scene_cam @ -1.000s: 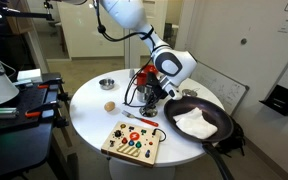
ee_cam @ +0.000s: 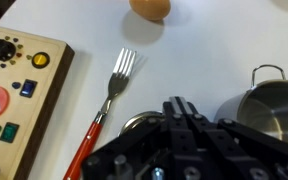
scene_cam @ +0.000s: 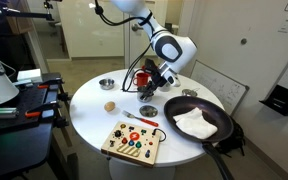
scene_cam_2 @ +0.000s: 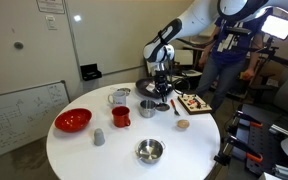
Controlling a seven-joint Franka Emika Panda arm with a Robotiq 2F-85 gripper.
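Note:
My gripper is shut, with nothing showing between its dark fingertips. In the wrist view it hangs over a small round silver dish [ee_cam: 144,122], which the gripper partly hides. To one side lies a fork with a red handle [ee_cam: 88,146]; to the other stands a steel pot [ee_cam: 279,110] with a wire handle. A brown egg-like object [ee_cam: 150,9] is at the top of that view. From exterior view 1, the small silver dish [scene_cam: 149,111] lies on the white round table beside the fork [scene_cam: 144,121], below the gripper [scene_cam: 146,96].
A black pan [scene_cam: 189,124] holding a flat white thing sits right of the gripper. A wooden button board [scene_cam: 134,143] occupies the front. Elsewhere stand a red mug [scene_cam_2: 121,117], a red bowl [scene_cam_2: 74,121], a grey cup [scene_cam_2: 99,136] and a metal bowl [scene_cam_2: 150,152].
The gripper has risen slightly and shifted back and left from above the small silver dish. The dish shows more clearly now; the other objects look unmoved.

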